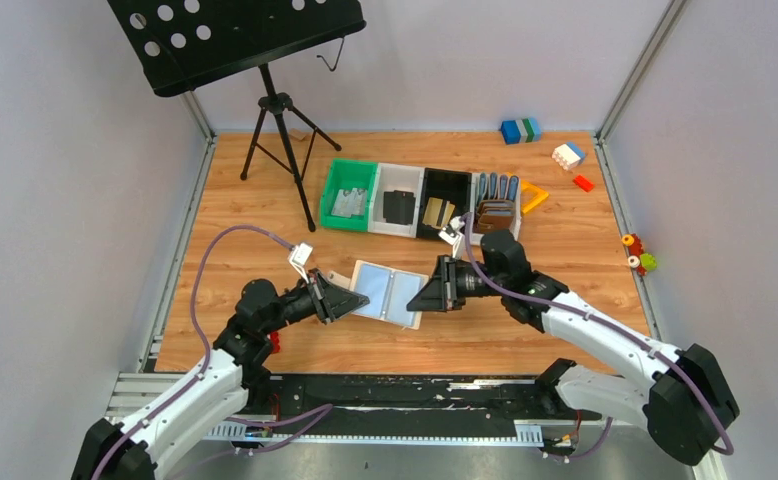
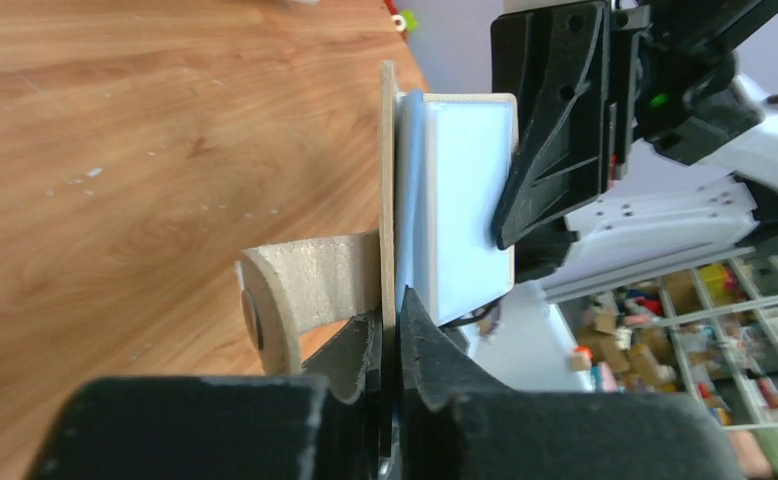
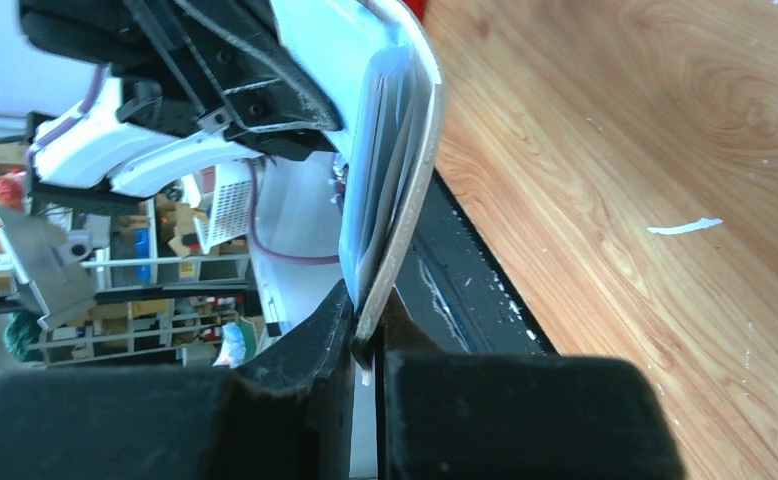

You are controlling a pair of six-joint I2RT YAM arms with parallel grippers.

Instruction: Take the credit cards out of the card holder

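Observation:
The card holder [image 1: 373, 288] is held up open in the top view, light blue sleeves inside a beige cover with a strap. My right gripper is shut on it at one edge, with stacked sleeves showing above the fingertips. My left gripper is at the opposite edge, its fingertips close around the beige cover [image 2: 387, 200]; whether it has closed firmly is unclear. Individual cards cannot be told apart from the sleeves.
Bins [image 1: 395, 175] with small items stand behind the holder. A music stand [image 1: 277, 100] is at back left, loose blocks [image 1: 520, 131] at back right. The wood table between is mostly clear.

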